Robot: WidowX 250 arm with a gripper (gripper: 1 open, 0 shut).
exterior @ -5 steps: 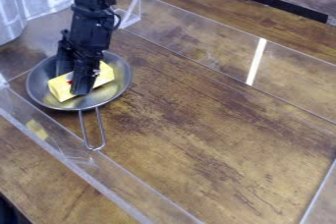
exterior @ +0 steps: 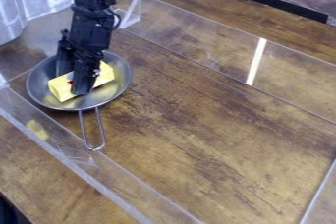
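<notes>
A steel pan (exterior: 112,95) with a wire handle pointing toward the front sits at the left of the table. Inside it lies a yellow block (exterior: 63,88). The black gripper (exterior: 82,81) reaches down from the top into the pan, shut on the yellow block, its fingertips partly hidden against the block.
Clear plastic walls border the wooden table (exterior: 217,135) along the left and back, with a white tape strip (exterior: 256,61) at the back right. The middle and right of the table are clear. A pale curtain hangs at the back left.
</notes>
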